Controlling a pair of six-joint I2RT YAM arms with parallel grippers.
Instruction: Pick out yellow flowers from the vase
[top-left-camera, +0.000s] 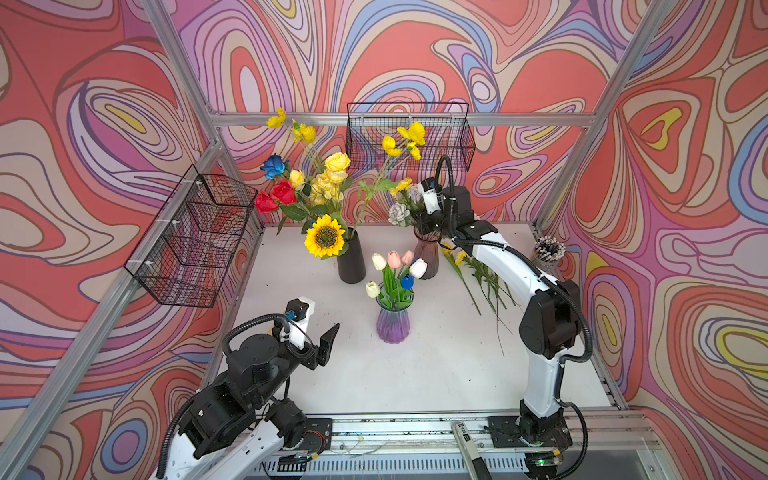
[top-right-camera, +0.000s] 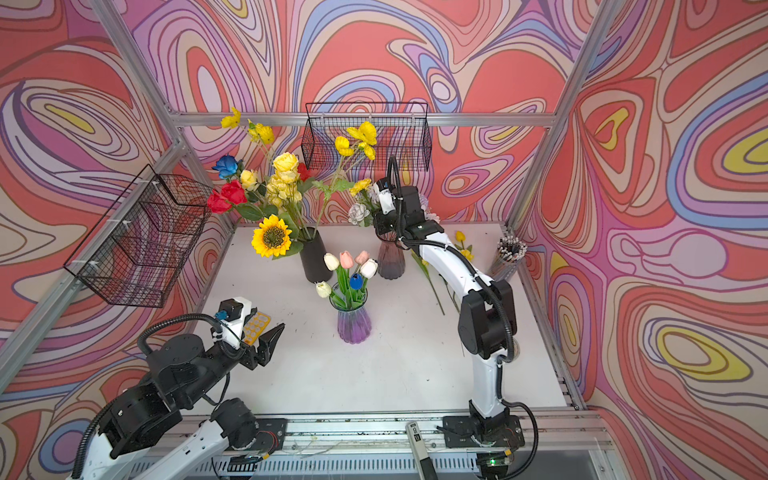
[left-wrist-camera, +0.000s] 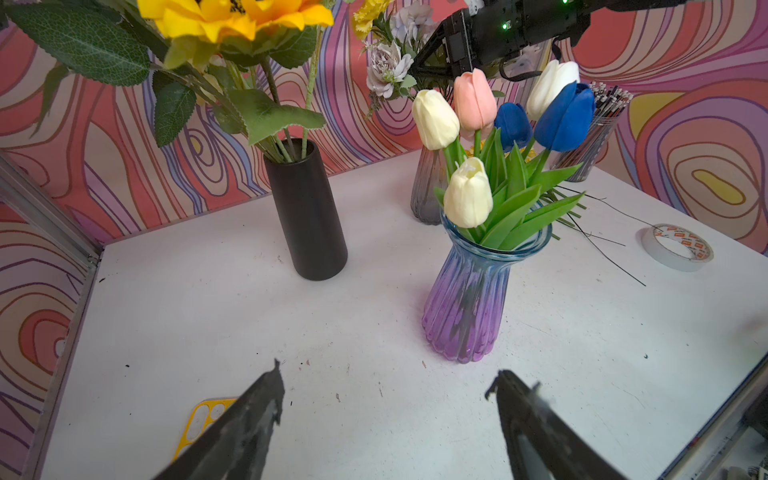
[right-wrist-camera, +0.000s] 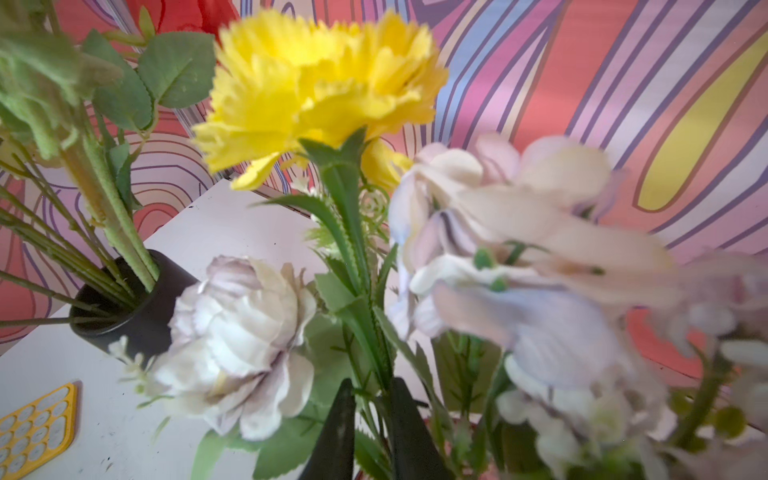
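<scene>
My right gripper is at the back middle, in the bouquet above the ribbed brown vase (top-right-camera: 391, 260). In the right wrist view its fingers are part open around green stems below a yellow carnation (right-wrist-camera: 320, 72), beside pale flowers (right-wrist-camera: 232, 336); whether it touches a stem is unclear. My left gripper stands open at the front left, nothing between its fingers. A black vase (top-left-camera: 351, 268) holds sunflower, yellow, red and blue flowers. A purple vase (top-left-camera: 393, 325) holds tulips. Yellow flowers (top-right-camera: 464, 248) lie on the table at right, partly hidden by the arm.
Wire baskets (top-left-camera: 192, 240) hang on the left and back. A tape roll (left-wrist-camera: 676, 249) lies at right, a yellow grid object (right-wrist-camera: 36, 424) at left, and a container of sticks (top-right-camera: 509, 252) stands at back right. The front table is clear.
</scene>
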